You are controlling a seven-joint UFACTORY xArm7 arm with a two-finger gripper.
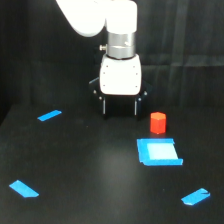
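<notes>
A red block stands upright on the black table, right of centre. Just in front of it lies a white square framed with blue tape. My gripper points downward to the left of the block and behind it, clear of it. Its dark fingers are faint against the black backdrop, but they show spread apart at either side of the white hand, with nothing visible between them.
Strips of blue tape mark the table at the back left, front left and front right. A dark curtain hangs behind. The table's left and middle are otherwise bare.
</notes>
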